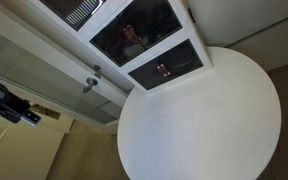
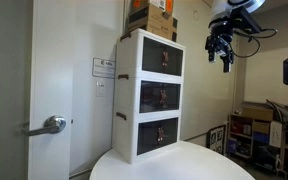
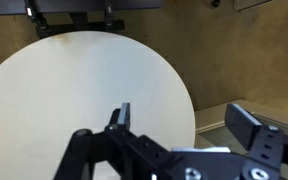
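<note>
My gripper is open, its two dark fingers spread wide with nothing held between them. In exterior view 2 the gripper (image 2: 225, 56) hangs high, right of a white three-tier cabinet (image 2: 135, 83) and apart from it. The cabinet's dark see-through doors (image 2: 156, 97) look shut. Exterior view 1 catches the gripper (image 1: 22, 112) at the left edge, clear of the round white table (image 1: 199, 125) on which the cabinet (image 1: 134, 62) stands. From the wrist, the bare table top (image 3: 84, 95) shows below the gripper.
Cardboard boxes (image 2: 151, 20) rest on top of the cabinet. A door with a metal handle (image 2: 54, 125) stands at the left of exterior view 2. Shelves with clutter (image 2: 256, 130) are at the right. The visible table top is clear in front of the cabinet.
</note>
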